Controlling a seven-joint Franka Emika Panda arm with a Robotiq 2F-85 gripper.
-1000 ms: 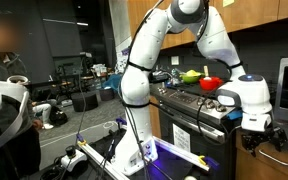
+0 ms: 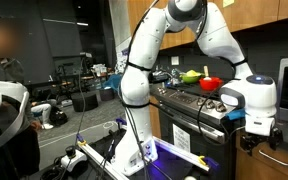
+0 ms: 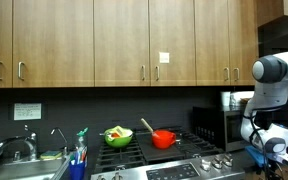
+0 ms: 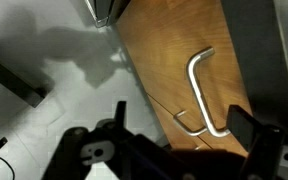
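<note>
A silver bar handle [image 4: 204, 92] is fixed to a wooden drawer front [image 4: 164, 45] in the wrist view. My gripper stands open there, its dark fingers [image 4: 114, 132] wide apart at the lower edge. The handle shows beyond the gap between the fingers, nearer the right one, and nothing is gripped. In exterior view 1 the gripper [image 2: 258, 138] hangs in front of the wooden drawers below the counter at the right. Whether it touches the front there cannot be made out.
A second handle [image 4: 190, 124] lies further down in the wrist view. Above, a red pot [image 2: 210, 84] and a green bowl [image 2: 190, 77] stand at the stove. An oven [image 2: 189, 128] is left of the drawers. Bare grey floor [image 4: 59, 80] lies before them.
My arm's hand has turned somewhat and shifted slightly in front of the drawers. The drawers and the things on the counter look unchanged.
</note>
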